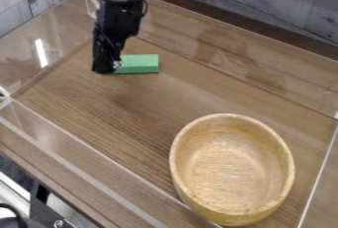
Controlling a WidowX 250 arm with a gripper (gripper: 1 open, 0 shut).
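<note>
The black gripper (103,66) hangs low at the upper left of the camera view, just at the left end of a green rectangular block (140,63) lying on the wooden table (158,123). Its fingers look shut, with nothing visible between them; whether they touch the block is unclear.
A round yellow bowl (231,169) stands at the front right. The middle and right back of the table are bare. A wall borders the back right, and the table's edge runs along the lower left.
</note>
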